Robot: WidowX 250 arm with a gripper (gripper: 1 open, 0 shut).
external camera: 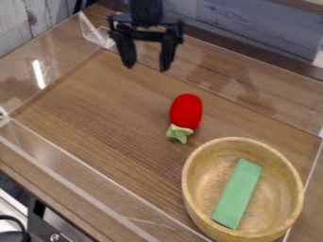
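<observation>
The dark gripper point(145, 52) hangs over the back of the wooden table, blurred and open. A red object with a green leafy top, like a toy strawberry point(186, 112), lies at centre right. A yellow bowl point(199, 178) at the lower right holds a green bar point(237, 193).
The table point(89, 123) is clear on the left and between the gripper and the red object. Its back edge and a pale wall lie at the top, and a black cable shows at the lower left corner.
</observation>
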